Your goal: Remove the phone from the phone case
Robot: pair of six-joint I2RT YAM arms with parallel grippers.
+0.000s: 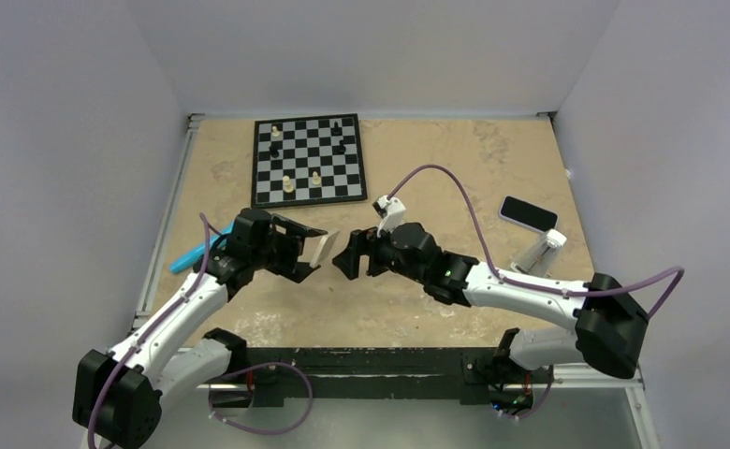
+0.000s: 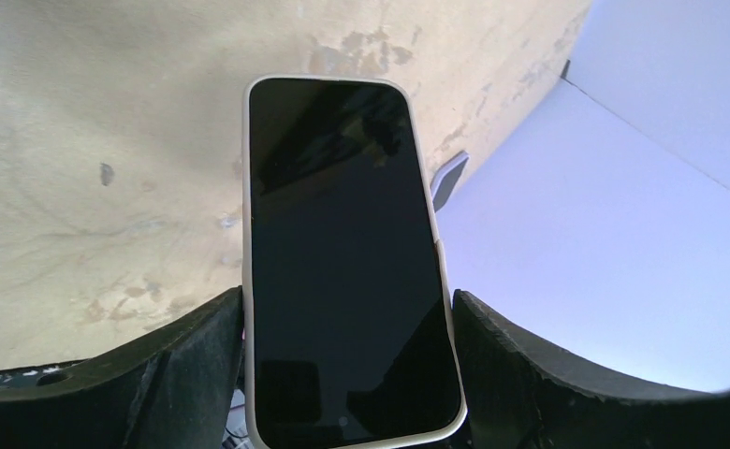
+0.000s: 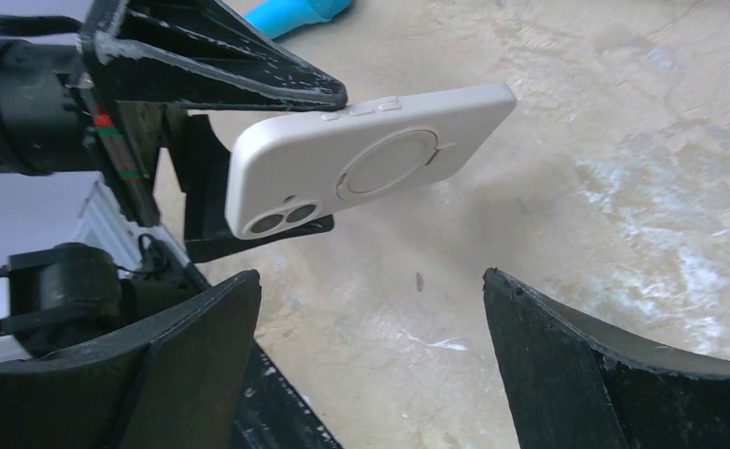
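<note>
In the left wrist view, a dark-screened phone (image 2: 343, 215) sits inside a pale case (image 2: 246, 215), whose rim shows around the screen. My left gripper is shut on the cased phone, one finger at each long side. From the right wrist view, the white back of the case (image 3: 286, 173) shows a ring and two camera lenses; it is tilted and held above the table. My right gripper stands open, facing the case, with nothing between its fingers. In the top view, the right gripper (image 1: 350, 260) is just right of the case, apart from it.
A second phone (image 1: 528, 213) lies on the table at the right, beside a clear and white object (image 1: 539, 253). A chessboard (image 1: 357, 201) with several pieces is at the back left. Close behind the left arm lies a blue stick (image 1: 188, 257). The table's back middle is clear.
</note>
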